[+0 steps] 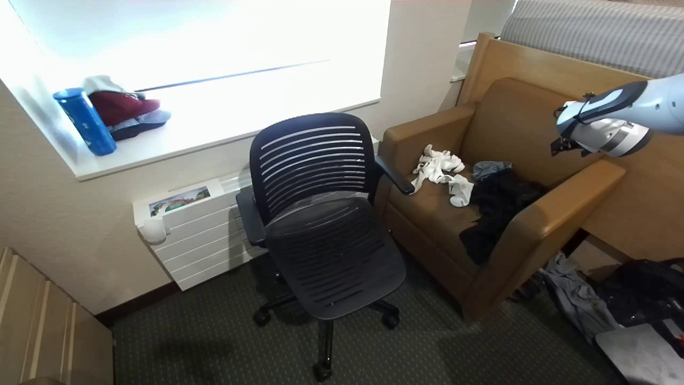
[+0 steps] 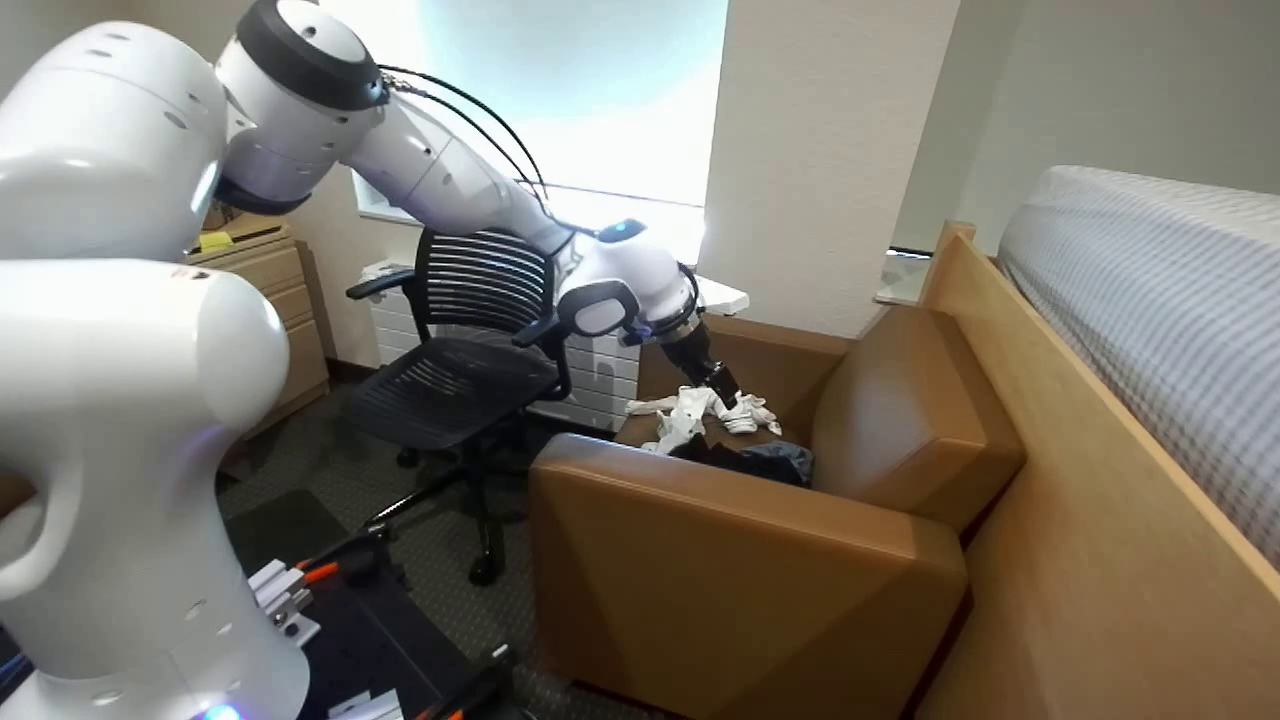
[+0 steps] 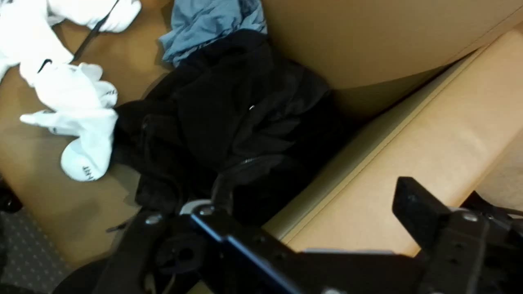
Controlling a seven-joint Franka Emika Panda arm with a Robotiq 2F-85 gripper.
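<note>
My gripper is open in the wrist view, its black fingers wide apart and nothing between them. Below it, a heap of black clothing lies on the brown armchair seat. A blue-grey cloth touches the heap's far side. White socks are strewn to the left. From exterior view 1, the gripper hangs in the air above the armchair's near armrest, clear of the clothes. The second exterior view shows the gripper partly in front of the white socks.
A black office chair stands beside the armchair. The wooden bed frame rises behind the armchair. A blue bottle and caps sit on the windowsill. Bags and clothes cover the floor at right.
</note>
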